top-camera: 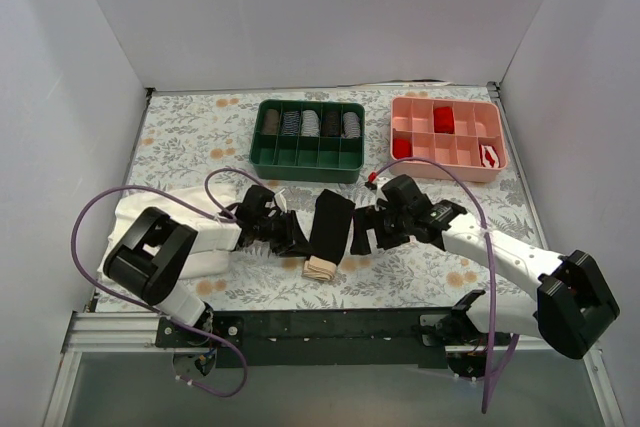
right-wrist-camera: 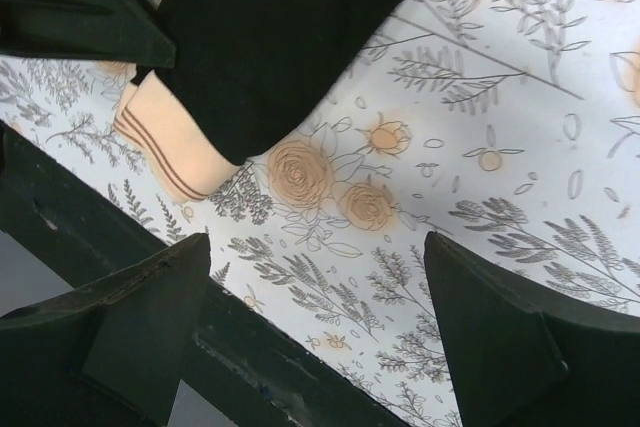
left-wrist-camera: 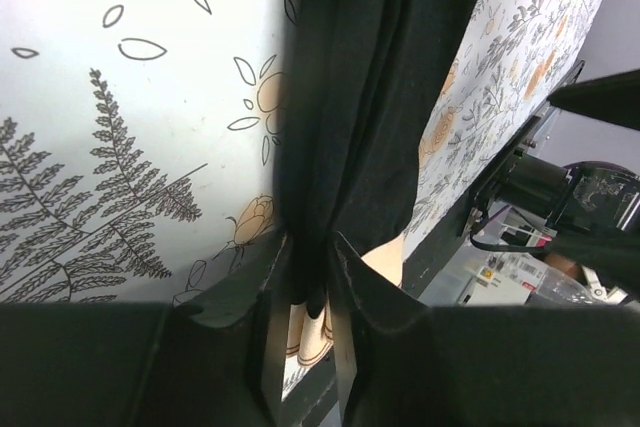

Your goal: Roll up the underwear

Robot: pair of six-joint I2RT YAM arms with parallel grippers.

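The underwear (top-camera: 330, 225) is a black strip of folded cloth lying lengthwise on the floral mat, its cream striped waistband (top-camera: 320, 269) at the near end. At its left edge, close to the waistband, is my left gripper (top-camera: 303, 248). In the left wrist view a black fold (left-wrist-camera: 330, 147) runs down between the two close-set fingertips, and they are not yet shut on it. My right gripper (top-camera: 372, 236) stands open just right of the cloth. Only bare mat lies between its fingers in the right wrist view, where the waistband (right-wrist-camera: 170, 137) shows at upper left.
A green divided box (top-camera: 308, 170) with several rolled items stands behind. To its right is a pink divided box (top-camera: 455, 171) holding red items. White cloth (top-camera: 140, 209) lies at the left, under the left arm. Bare mat surrounds the right gripper.
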